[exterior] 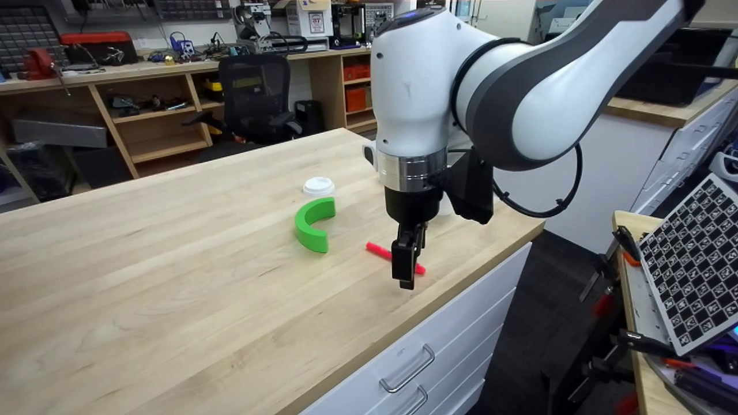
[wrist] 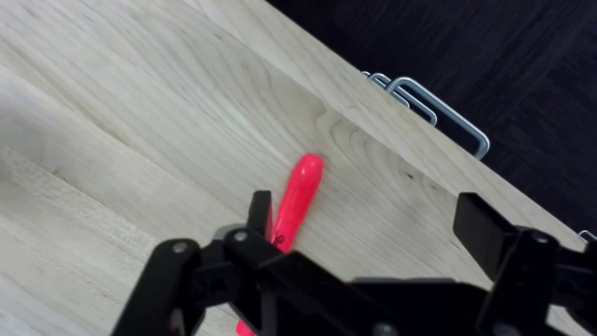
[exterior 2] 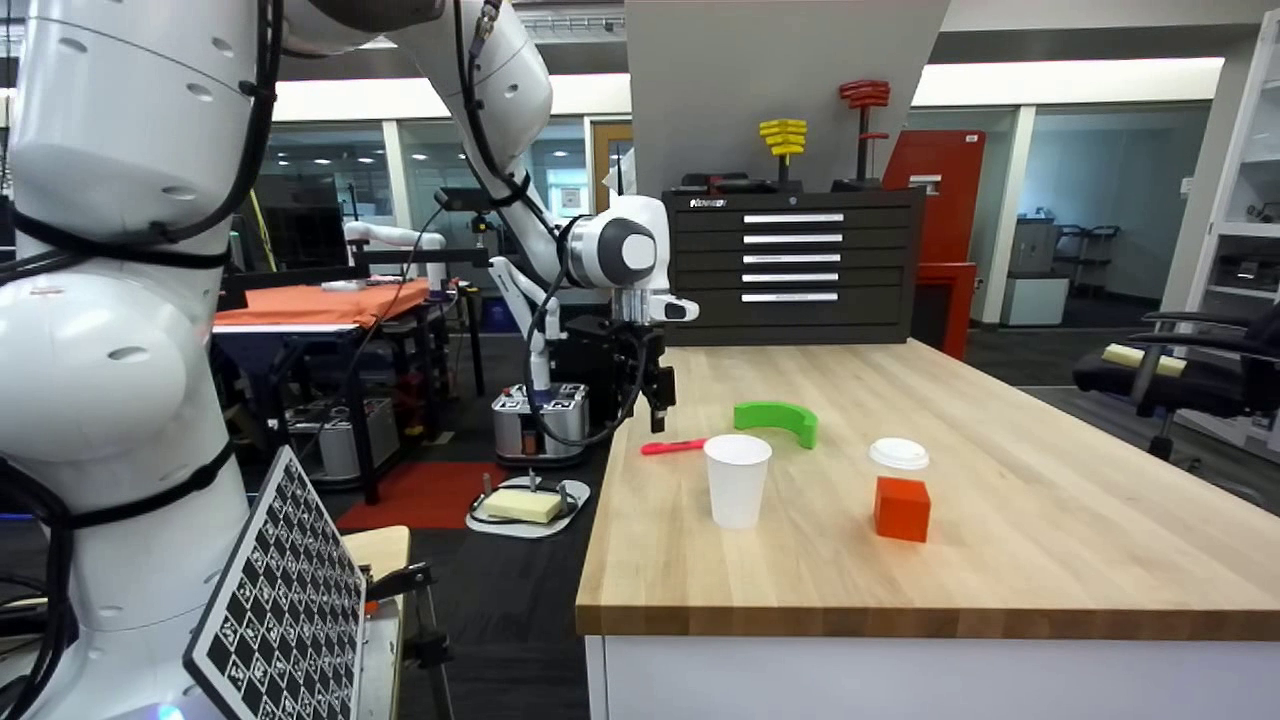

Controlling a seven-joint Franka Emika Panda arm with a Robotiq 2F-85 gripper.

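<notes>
A red marker point(exterior: 378, 250) lies flat on the wooden table; in exterior view 1 the fingers hide part of it. My gripper point(exterior: 405, 285) hangs above the marker, pointing down. From the wrist, the gripper is open, its two fingers wide apart with part of the marker seen between the tips, close by the left one. The marker point(wrist: 302, 187) runs past the left finger, which covers its middle; one end sticks out beyond that fingertip. In exterior view 2 the marker point(exterior 2: 672, 446) shows below and beside the gripper point(exterior 2: 657, 422).
A green half-ring point(exterior: 304, 228) and a white lid point(exterior: 319, 186) lie farther in on the table. A white cup point(exterior 2: 737, 480) stands close to the marker in exterior view 2, and an orange-red cube point(exterior 2: 902, 509) sits by the lid. The table's edge point(wrist: 392, 134) is near the gripper.
</notes>
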